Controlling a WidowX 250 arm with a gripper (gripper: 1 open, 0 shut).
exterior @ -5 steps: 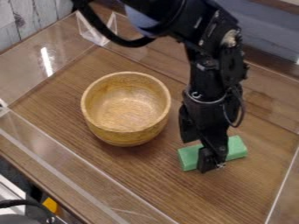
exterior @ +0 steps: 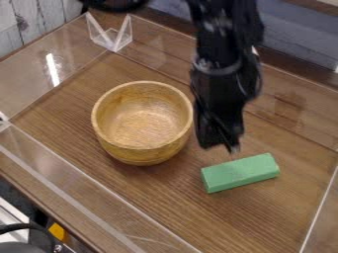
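A green rectangular block [exterior: 240, 172] lies on the wooden table at the lower right. The black arm reaches down from the top centre, and its gripper [exterior: 211, 133] is motion-blurred, raised above and behind the block, apart from it. I cannot tell whether it is open or shut. A yellow bowl [exterior: 142, 144] stands to the left of the block.
A clear plastic V-shaped object [exterior: 109, 36] is at the top left, near the table's back edge. The left and front parts of the wooden table [exterior: 119, 208] are clear.
The gripper has risen up and back, away from the green block, which it was over and touching before. The block now shows uncovered in the same place.
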